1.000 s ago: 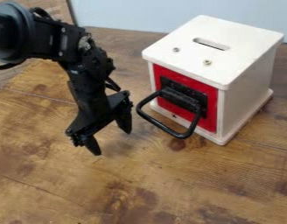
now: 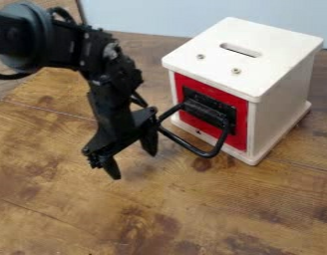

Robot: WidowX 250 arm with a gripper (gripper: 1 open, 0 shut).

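Note:
My black gripper [image 2: 132, 159] points down over the wooden table, its two fingers apart with nothing between them. It hangs just left of a black U-shaped handle [image 2: 193, 146], which sticks out from a black mount on the red front panel [image 2: 238, 144] of a white wooden box [image 2: 287, 80]. The box has a slot and two small round fittings on its top. I cannot tell whether the gripper touches the handle.
Bare wooden table [image 2: 153, 219] fills the foreground and the left side, with free room there. A pale wall runs along the back behind the box.
My gripper and arm have moved slightly right, toward the handle. The box and handle look unmoved.

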